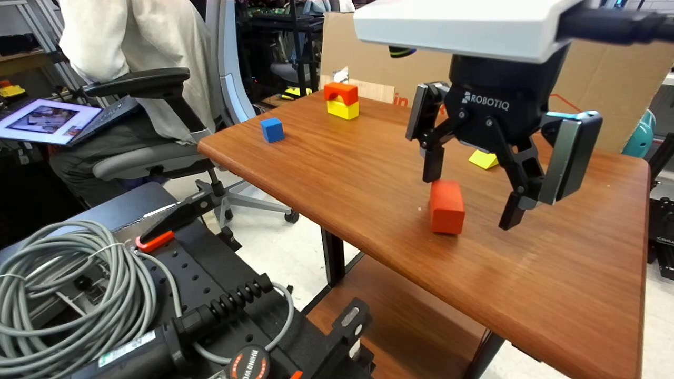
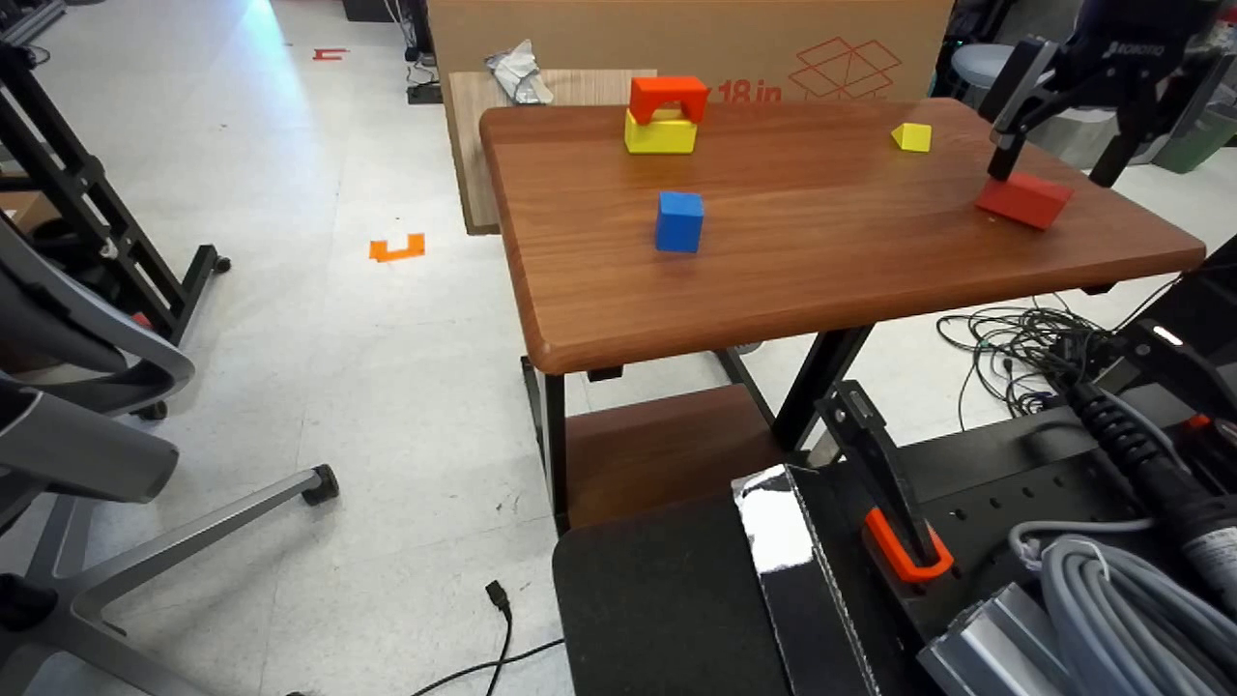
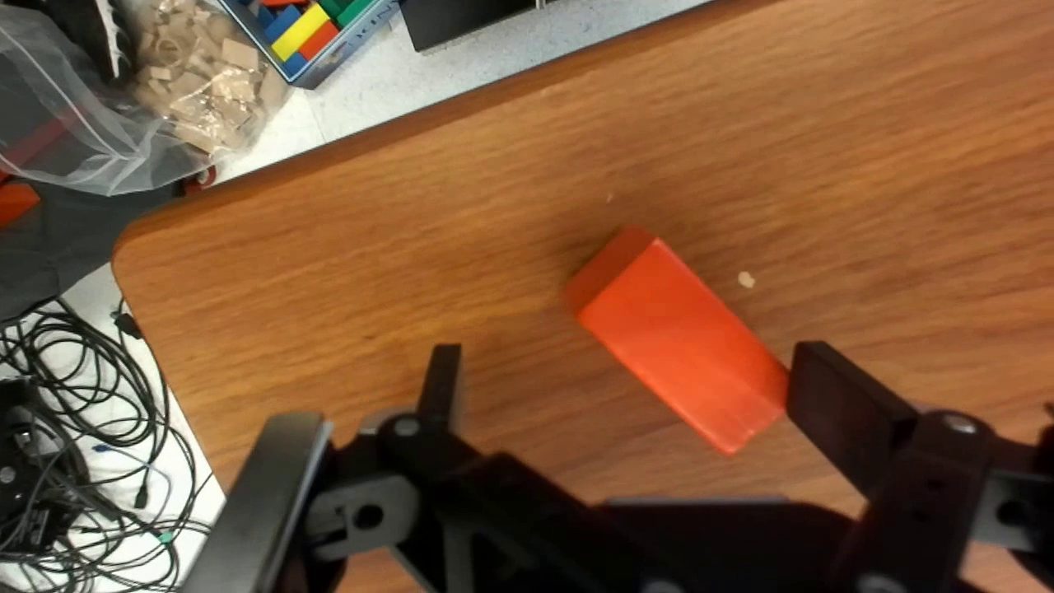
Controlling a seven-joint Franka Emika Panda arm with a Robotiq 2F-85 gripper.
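Observation:
A red rectangular block [image 1: 446,208] is near the front edge of the wooden table [image 1: 379,170]. My gripper [image 1: 472,197] stands open above that spot, its fingers wide apart. In the wrist view the block [image 3: 682,341] lies slantwise, with one end close against the right-hand finger [image 3: 850,415] and bare wood toward the other finger [image 3: 440,390]. Whether that end touches the finger, I cannot tell. Exterior view 2 has the block [image 2: 1024,199] just below the fingertips.
A yellow wedge [image 2: 912,137] lies farther back. Toward the far end, a red arch [image 2: 669,95] tops a yellow block [image 2: 660,134], and a blue cube [image 2: 679,221] stands alone. Mid-table is clear. A cardboard sheet [image 2: 696,46] rises behind.

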